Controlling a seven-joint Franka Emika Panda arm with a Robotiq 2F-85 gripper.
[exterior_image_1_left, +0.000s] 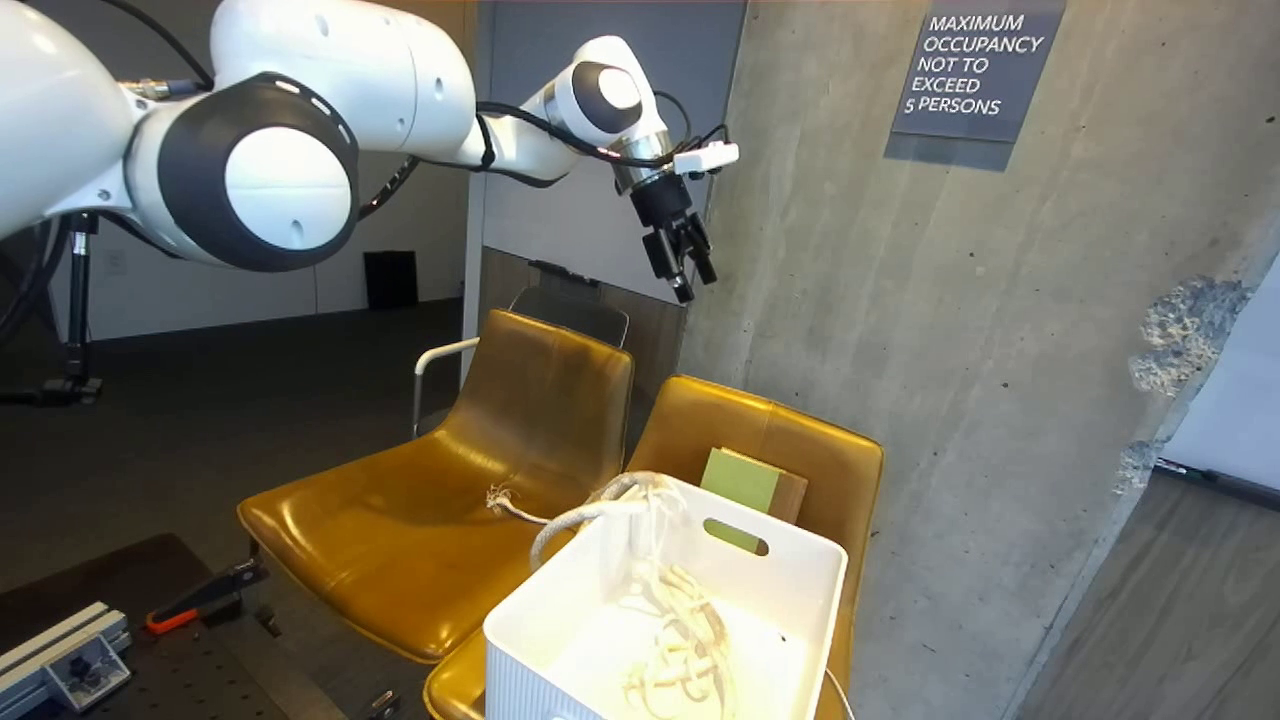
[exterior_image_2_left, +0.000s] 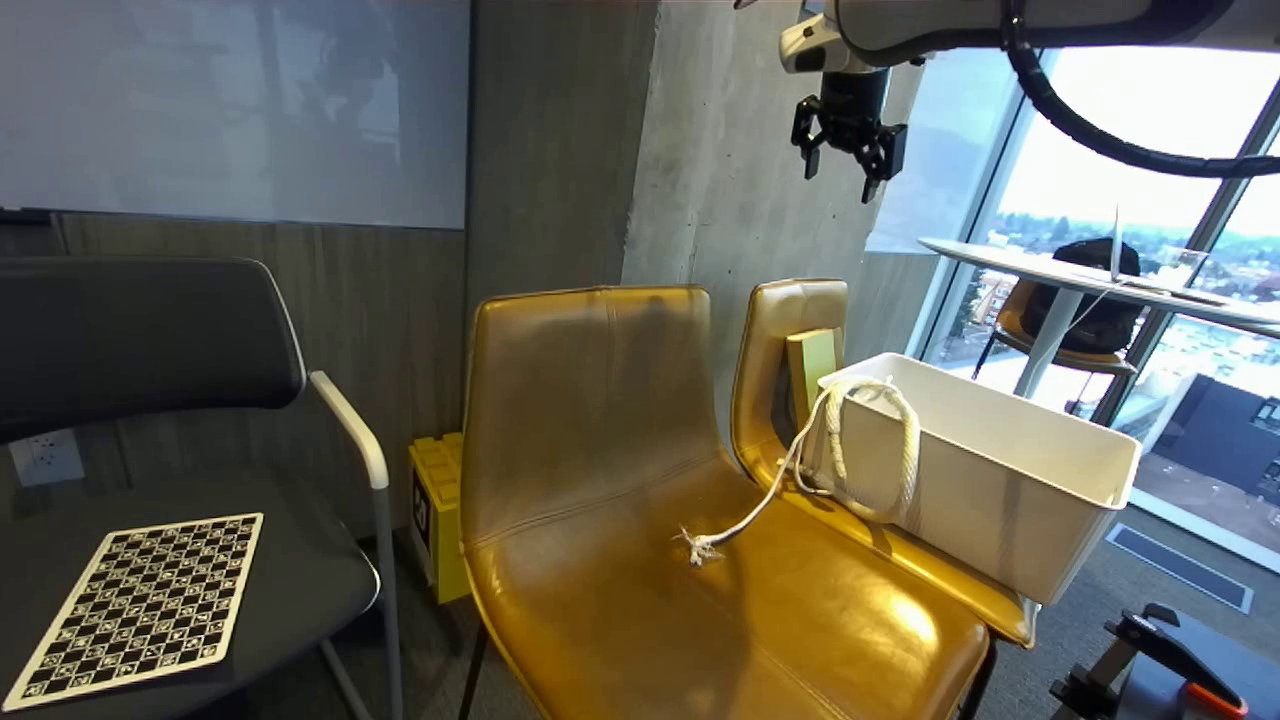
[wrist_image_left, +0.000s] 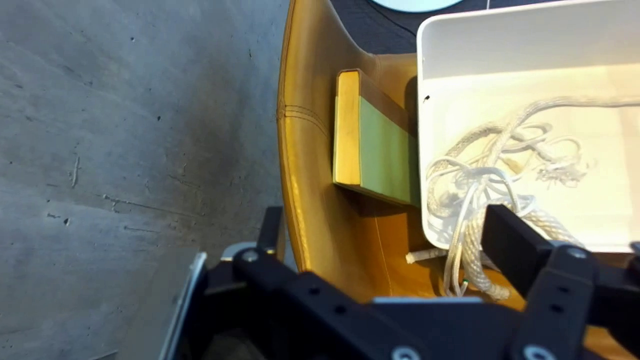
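Note:
High above the two tan chairs hangs my gripper (exterior_image_1_left: 696, 289), open and empty, close to the concrete wall; its spread fingers also show in exterior view 2 (exterior_image_2_left: 840, 182). A white bin (exterior_image_2_left: 996, 492) stands on the chair nearer the window. Pale rope (wrist_image_left: 474, 198) lies coiled inside the bin and drapes over its rim, and its frayed end (exterior_image_2_left: 702, 547) rests on the other chair's seat. Between the bin and the chair back leans a green and brown book (wrist_image_left: 384, 150). In the wrist view the black fingers (wrist_image_left: 516, 246) are well apart, with chair and rope beneath.
The concrete wall (exterior_image_1_left: 1020, 360) rises right behind the chairs. A black chair (exterior_image_2_left: 300, 564) holding a patterned board (exterior_image_2_left: 144, 600) stands at the left of exterior view 2. A yellow box (exterior_image_2_left: 441, 516) sits on the floor. The tan chair's seat (exterior_image_2_left: 624, 612) is mostly bare.

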